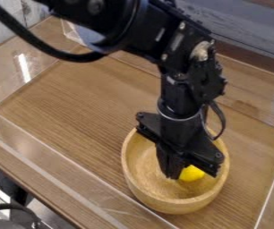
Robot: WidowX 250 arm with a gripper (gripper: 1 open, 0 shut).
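Note:
My black gripper [172, 166] reaches down into a round tan bowl [149, 183] at the lower middle of the view, its fingertips over the bowl's interior. A yellow object [193, 173] lies in the bowl just right of the fingertips, partly behind the gripper. The gripper looks shut, with nothing visible between its fingers.
The wooden table [68, 107] is clear to the left and behind the bowl. A transparent strip runs along its near-left edge, with cables at the lower left. A low grey wall runs along the back right.

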